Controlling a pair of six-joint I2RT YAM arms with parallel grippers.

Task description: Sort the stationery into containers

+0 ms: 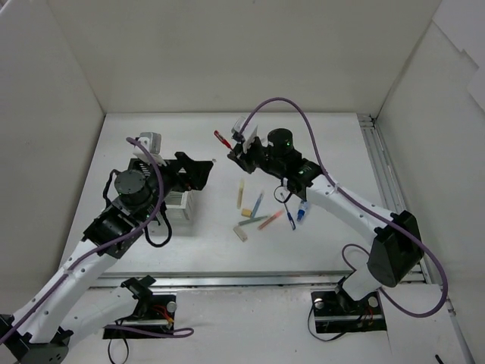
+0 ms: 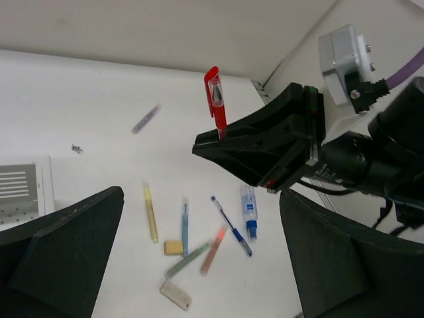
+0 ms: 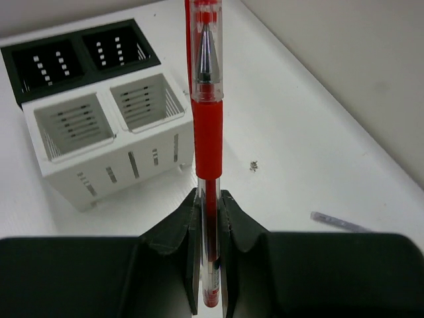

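Note:
My right gripper (image 1: 236,155) is raised over the back middle, shut on a red pen (image 3: 209,139) held upright in its wrist view. My left gripper (image 1: 198,168) hovers over the containers at left, its fingers wide apart and empty. The white two-compartment container (image 3: 112,152) and a black one (image 3: 50,66) to its left stand together. Loose on the table lie a yellow pen (image 2: 150,212), light blue pen (image 2: 185,225), blue pen (image 2: 231,225), green marker (image 2: 182,264), orange marker (image 2: 212,252), yellow block (image 2: 173,248), eraser (image 2: 175,295) and correction bottle (image 2: 249,212).
A grey pen (image 2: 146,119) lies at the back, near a small dark cluster (image 2: 77,148). Walls bound the table (image 1: 326,136) at back and sides. The back right and front of the table have free room.

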